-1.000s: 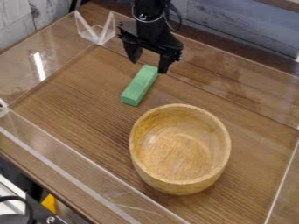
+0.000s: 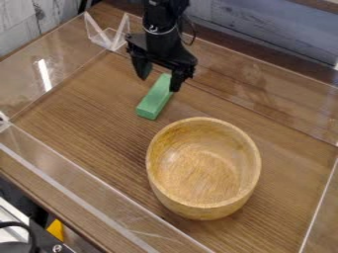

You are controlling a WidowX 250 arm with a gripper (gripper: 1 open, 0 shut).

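Observation:
A green bar (image 2: 156, 97) lies slanted on the wooden floor of the workspace, left of centre and behind the bowl. My black gripper (image 2: 162, 69) hangs just above its far end, fingers spread open, with nothing seen held between them. A large yellow round bowl (image 2: 203, 173) stands in the lower middle.
Pale side walls border the wooden surface (image 2: 79, 128). Clear plastic pieces sit at the upper left edge. A black cable and a small yellow object are at the lower left corner. The right and left parts of the surface are otherwise clear.
My gripper has shifted slightly down in the view, toward the green bar. The bar and bowl look unmoved.

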